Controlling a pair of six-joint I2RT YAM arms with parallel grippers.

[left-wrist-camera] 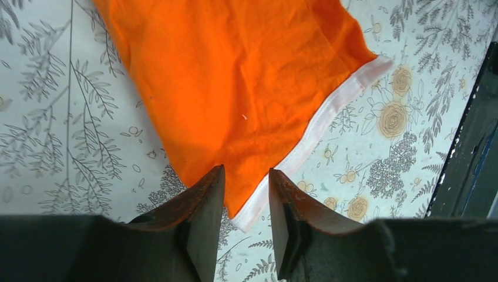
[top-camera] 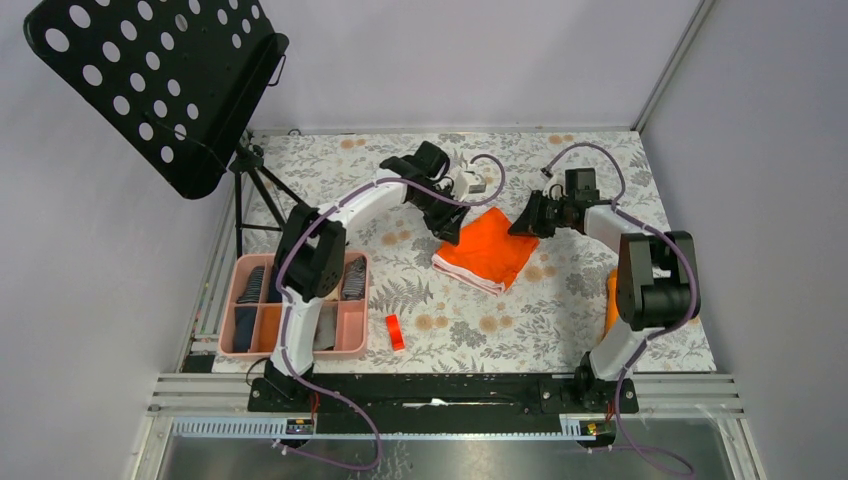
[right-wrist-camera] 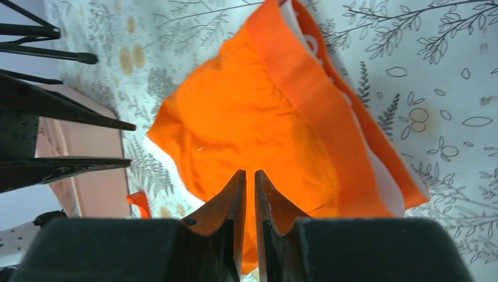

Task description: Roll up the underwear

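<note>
The orange underwear (top-camera: 485, 255) with a white band (left-wrist-camera: 326, 114) lies on the floral mat, flat with creases and folded edges. My left gripper is part open over its lower corner, fingertips apart with the fabric visible between them. My right gripper is over the other side, fingers nearly together; what is between them is hard to see, though orange fabric lies behind them.
A pink divided box (top-camera: 352, 340) of rolled clothes sits at left. A small red object (top-camera: 394, 332) is at the front, an orange item (top-camera: 612, 295) at right. A black stand (top-camera: 150, 90) stands back left.
</note>
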